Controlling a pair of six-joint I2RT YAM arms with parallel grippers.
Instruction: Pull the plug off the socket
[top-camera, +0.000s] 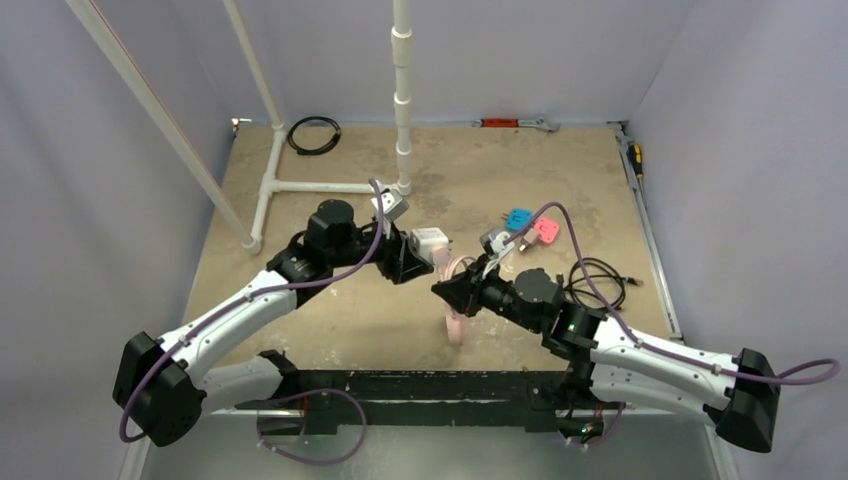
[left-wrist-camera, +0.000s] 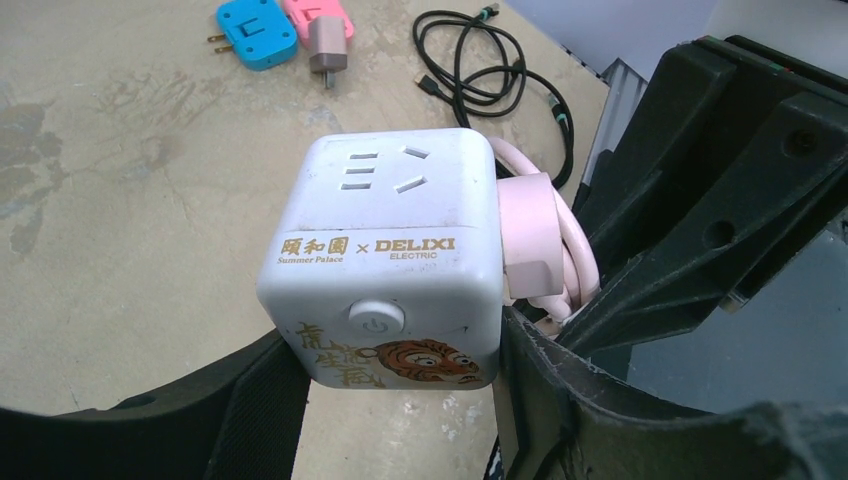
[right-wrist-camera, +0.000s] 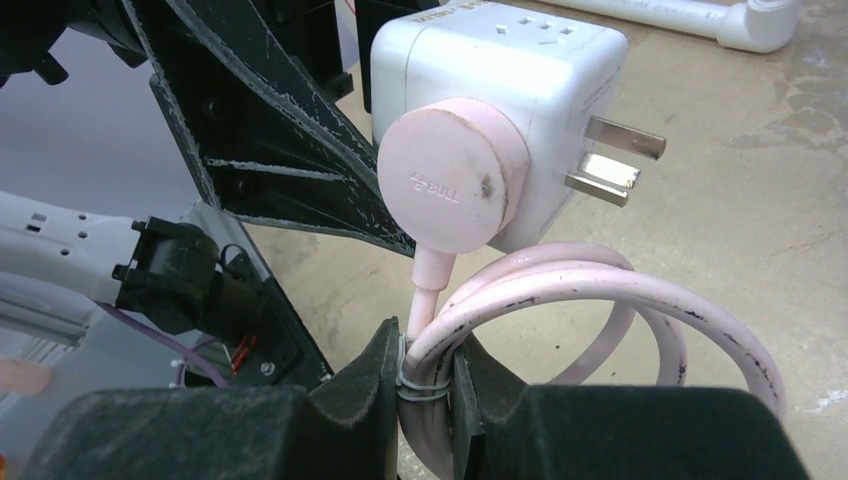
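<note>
A white cube socket (left-wrist-camera: 385, 230) is held off the table, with my left gripper shut on its lower sides. The round pink plug (right-wrist-camera: 455, 175) sits against one face of the cube in the right wrist view; no gap shows between them there. From it a pink cord (right-wrist-camera: 600, 285) runs down into a tied bundle. My right gripper is shut on that bundle at the wire tie, just below the plug. The cube's metal prongs (right-wrist-camera: 615, 165) stick out of another face, free of contact. In the top view, a pink piece (top-camera: 455, 328) hangs below my right gripper.
A blue adapter (top-camera: 517, 219), a pink adapter (top-camera: 546, 230) and a small grey-pink charger (top-camera: 529, 238) lie right of centre. A coiled black cable (top-camera: 597, 278) is farther right. White pipes (top-camera: 330, 187) stand at the back left.
</note>
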